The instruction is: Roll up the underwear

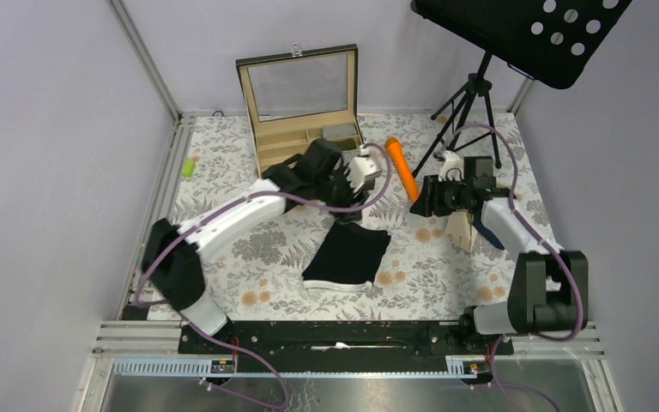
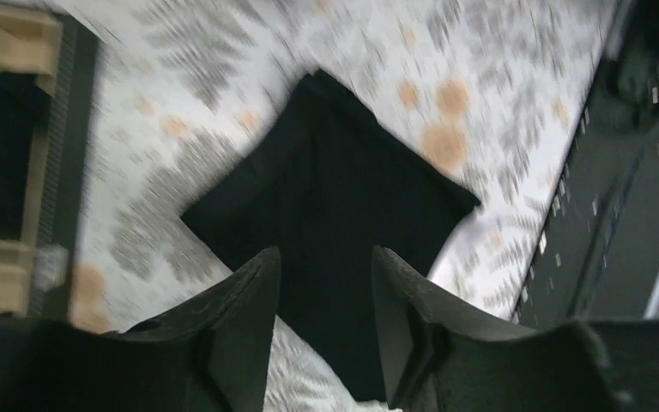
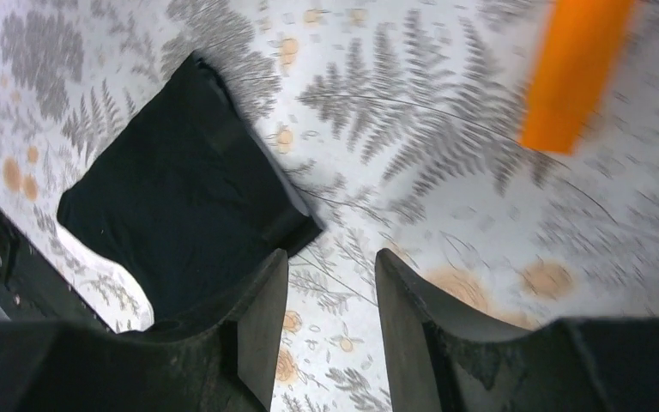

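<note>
Black underwear (image 1: 343,253) lies roughly flat in the middle of the table, with a white band along its front edge. In the right wrist view the underwear (image 3: 159,184) has a folded-looking right edge. My left gripper (image 1: 349,209) hangs just over its back edge; in the left wrist view its fingers stand apart, nothing visibly between them, above the cloth (image 2: 335,197). My right gripper (image 1: 433,206) is open, off to the right of the underwear and above bare table, its fingers empty in the right wrist view.
A compartment box (image 1: 275,146) with raised lid stands at the back. An orange object (image 1: 402,163) lies beside it. A tripod stand (image 1: 472,103) is at back right, beige items (image 1: 459,232) under the right arm, a green block (image 1: 188,168) at left.
</note>
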